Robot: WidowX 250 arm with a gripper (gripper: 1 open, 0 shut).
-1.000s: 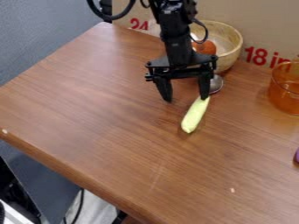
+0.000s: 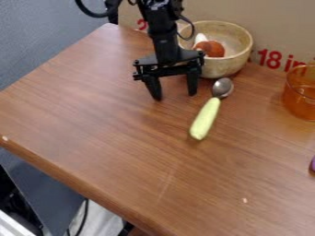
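Note:
My black gripper (image 2: pixel 174 91) is at the top centre, just above the wooden table (image 2: pixel 110 138), fingers apart with nothing visible between them. To its right and a little forward lies a spoon (image 2: pixel 222 88) with a pale yellow-green handle (image 2: pixel 205 118), apart from the fingers. Behind the gripper a cream bowl (image 2: pixel 229 64) holds a red-orange round object (image 2: pixel 211 48) and a small white item, partly hidden by the arm.
An orange transparent container (image 2: pixel 301 97) stands at the right edge, with a purple object (image 2: pixel 311 164) partly in view below it. A cardboard panel backs the table. The left and front of the tabletop are clear.
My gripper has moved back and to the left, away from the spoon, uncovering its metal head and more of the bowl. The spoon has not visibly moved.

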